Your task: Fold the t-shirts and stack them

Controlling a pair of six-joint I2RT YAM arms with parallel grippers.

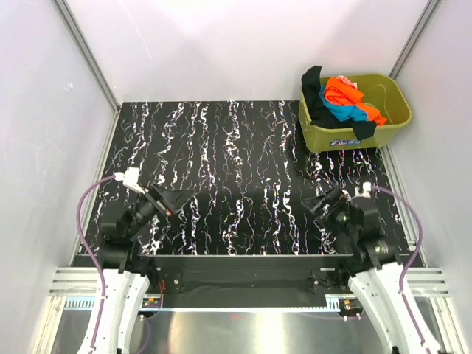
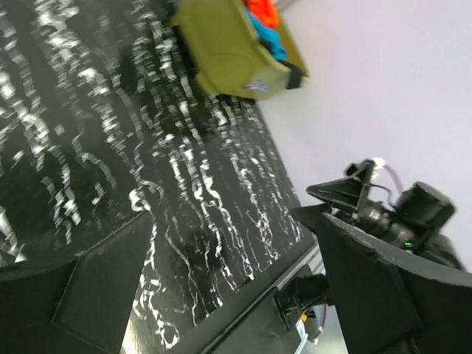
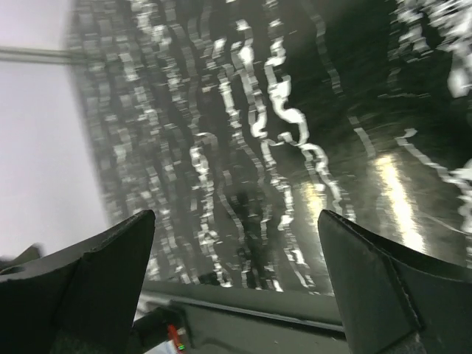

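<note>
Crumpled t-shirts lie heaped in an olive-green bin (image 1: 317, 140) at the back right of the table. Among them I make out an orange shirt (image 1: 340, 91), a blue shirt (image 1: 344, 111) and a black shirt (image 1: 318, 110) hanging over the bin's left and front sides. My left gripper (image 1: 179, 203) is above the front left of the table, its fingers wide apart in the left wrist view and nothing between them. Above the front right, my right gripper (image 1: 313, 204) is open and empty too. Both are well away from the bin. How many shirts the heap holds is hidden.
The black, white-veined tabletop (image 1: 221, 169) is bare apart from the bin. White walls (image 1: 243, 51) close in the back and both sides, and a dark rail (image 1: 243, 264) runs along the front edge.
</note>
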